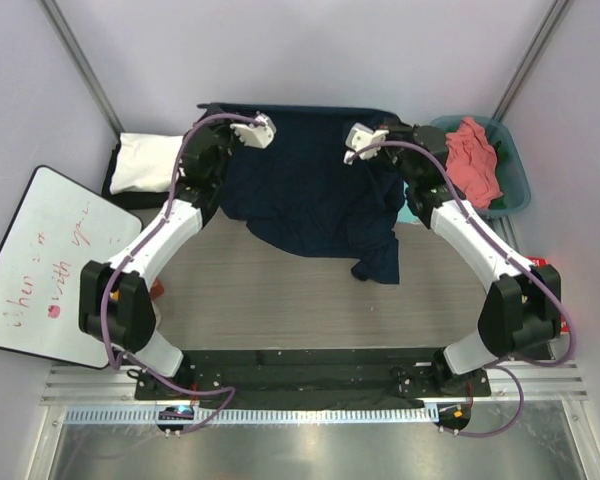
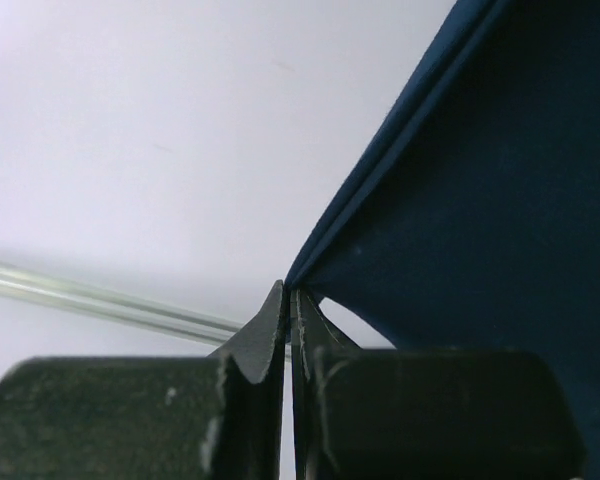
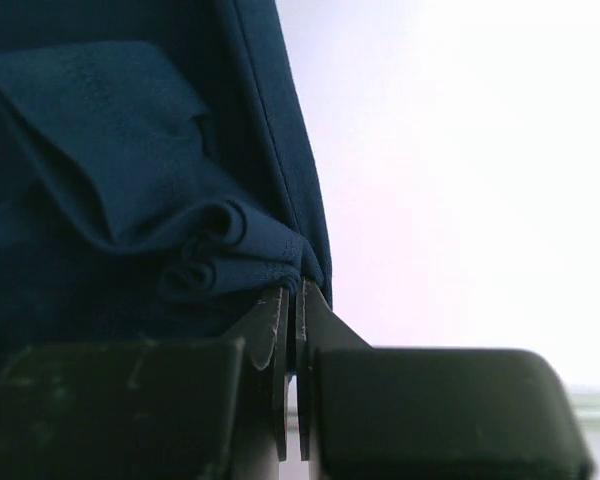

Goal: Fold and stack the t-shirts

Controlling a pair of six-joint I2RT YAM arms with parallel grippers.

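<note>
A dark navy t shirt (image 1: 305, 180) hangs stretched between my two raised arms, its lower part draping down toward the table. In the left wrist view, my left gripper is shut on a thin edge of the shirt (image 2: 500, 190), which runs up and to the right from the fingertips. The right wrist view has my right gripper shut on a bunched, folded bit of the shirt (image 3: 130, 130). A tail of cloth hangs lower on the right side in the top view. The shirt's far side is hidden.
Folded white cloth (image 1: 148, 163) lies on a black holder at the back left. A teal bin (image 1: 518, 185) holding red cloth (image 1: 467, 165) stands at the back right. At left leans a whiteboard (image 1: 55, 270). The front table (image 1: 280, 310) is bare.
</note>
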